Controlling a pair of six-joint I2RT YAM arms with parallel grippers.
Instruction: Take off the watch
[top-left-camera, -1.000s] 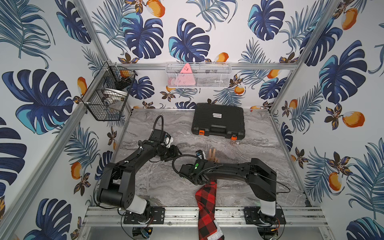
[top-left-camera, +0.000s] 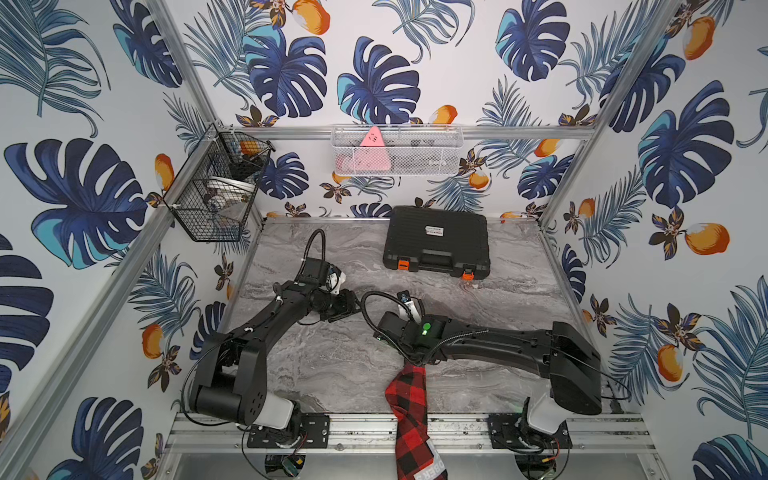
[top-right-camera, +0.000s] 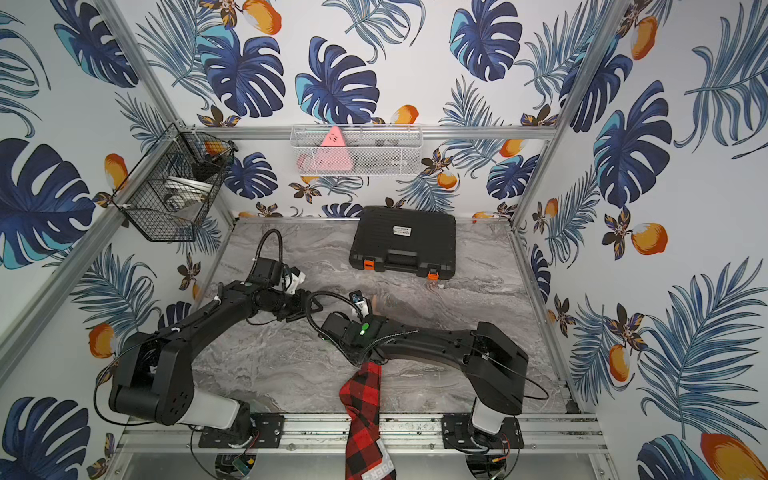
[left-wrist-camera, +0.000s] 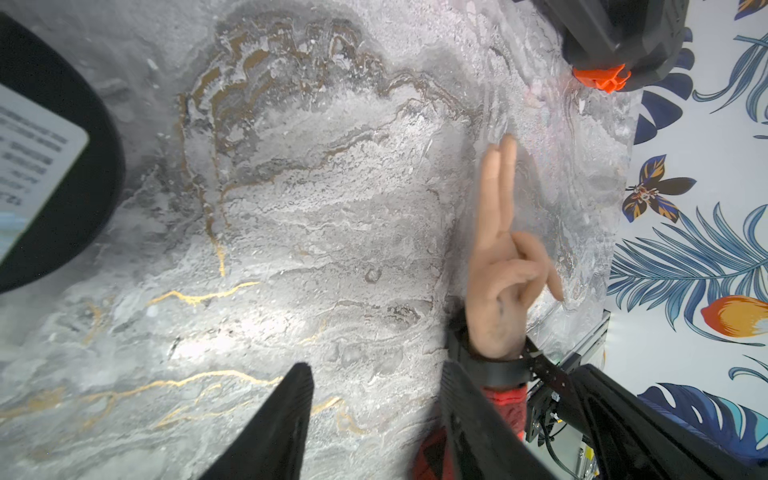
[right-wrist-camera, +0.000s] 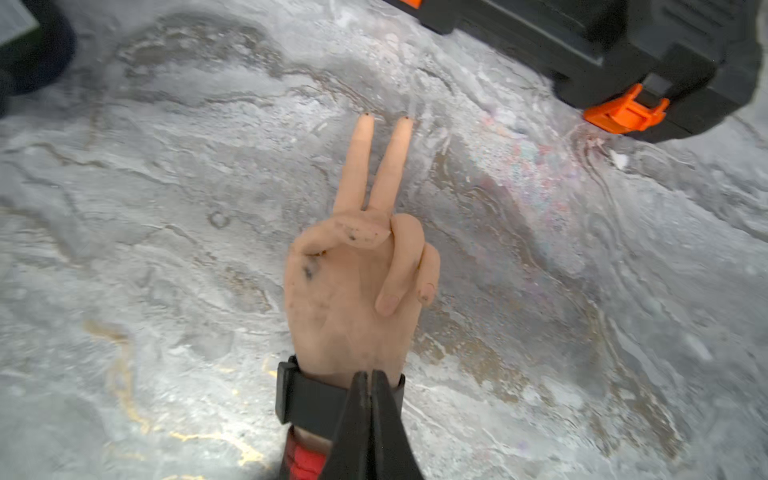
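Note:
A model hand (right-wrist-camera: 352, 288) with two raised fingers lies on the table, a red plaid sleeve (top-left-camera: 412, 408) below it. Its wrist carries a black watch strap (right-wrist-camera: 312, 404), partly behind my right gripper, which is shut with nothing seen between its fingertips, over the strap. In the top views the right arm hides much of hand and watch. My left gripper stands open to the left of the hand, above bare table, nothing between its fingers.
A black case (top-left-camera: 436, 236) with orange latches lies at the back. A black wire basket (top-left-camera: 216, 200) hangs on the left, a white mesh basket (top-right-camera: 384, 152) on the back rail. Bare table surrounds the hand.
The right arm has shifted and its wrist has risen a little; its elbow is farther right. The sleeve has moved slightly left. The left arm is nearly still.

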